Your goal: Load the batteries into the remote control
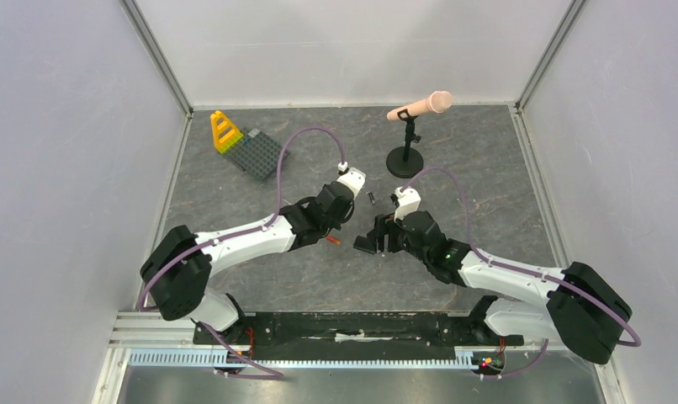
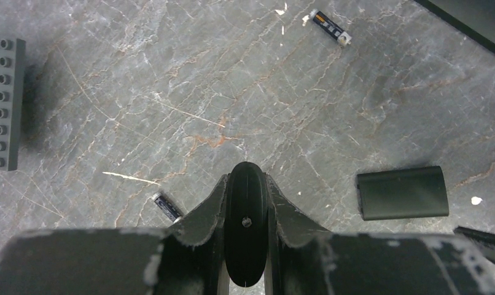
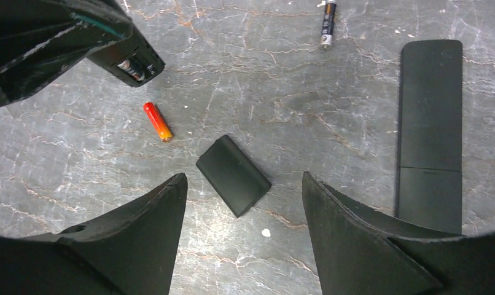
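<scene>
My left gripper is shut on a dark upright object, the remote control; its open end with metal contacts shows in the right wrist view. A black rectangular cover (image 2: 402, 192) lies on the table below the grippers. An orange battery (image 3: 157, 121) lies left of the cover in the right wrist view. Two dark batteries (image 2: 330, 27) (image 2: 167, 207) lie apart on the table. My right gripper is open above the cover, nothing between its fingers.
A grey brick plate (image 1: 256, 156) with yellow parts stands back left. A black stand (image 1: 405, 162) holds a pink cylinder at back right. A long black flat piece (image 3: 430, 110) lies in the right wrist view. Front and right table areas are clear.
</scene>
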